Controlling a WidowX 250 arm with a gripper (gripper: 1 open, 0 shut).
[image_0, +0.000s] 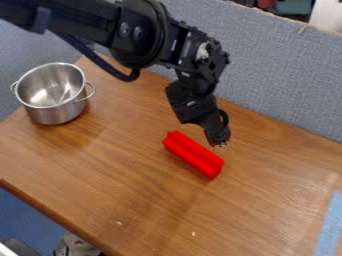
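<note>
A red cylindrical object (193, 155) lies on its side, diagonally, near the middle of the wooden table (120, 190). The black gripper (217, 136) hangs just above and behind its right part, open, pointing down. Whether it touches the red object cannot be told. A steel pot (54, 95) with two side handles stands at the left of the table.
A grey padded wall (278, 80) runs behind the table. The front and right parts of the table are clear, apart from a light blue strip (323, 225) at the right edge.
</note>
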